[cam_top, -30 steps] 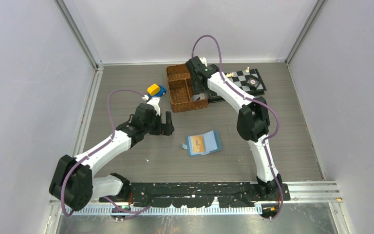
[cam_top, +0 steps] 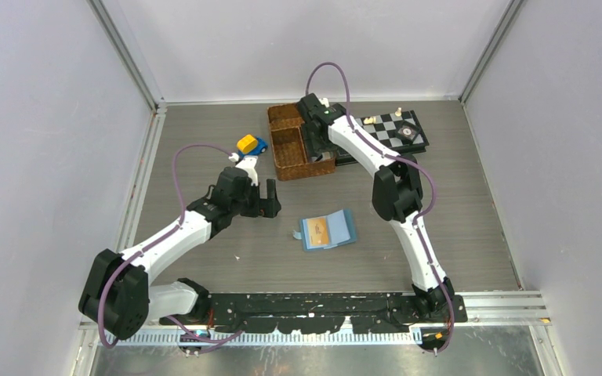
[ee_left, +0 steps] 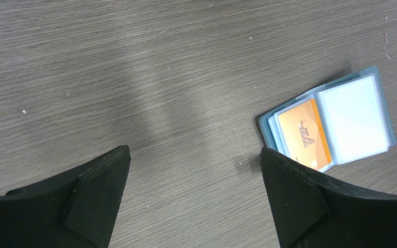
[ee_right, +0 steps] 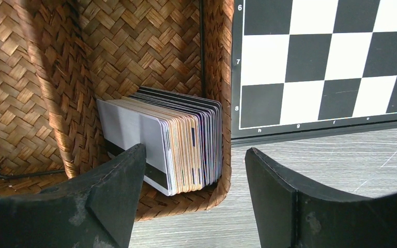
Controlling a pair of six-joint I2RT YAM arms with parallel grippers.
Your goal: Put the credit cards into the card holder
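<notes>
A stack of cards (ee_right: 134, 126) stands on edge in one compartment of the woven basket (ee_right: 62, 129), its front card grey with a dark stripe. Over that compartment is my right gripper, its fingers apart with nothing between them that they touch; the stack lies beyond the fingertips in the right wrist view. The blue card holder (cam_top: 346, 225) lies spread on the table, with an orange card (ee_left: 304, 133) in its left side. Up and to the left of it in the top view, my left gripper (cam_top: 270, 199) hangs open and empty.
A chessboard (cam_top: 388, 133) with a few pieces and a dark box lies against the basket's right side. A blue and yellow toy (cam_top: 248, 144) sits left of the basket. Bare table (cam_top: 447, 227) surrounds the card holder.
My right gripper has shifted slightly left and down over the basket's card compartment. The left arm, card holder and basket have stayed put.
</notes>
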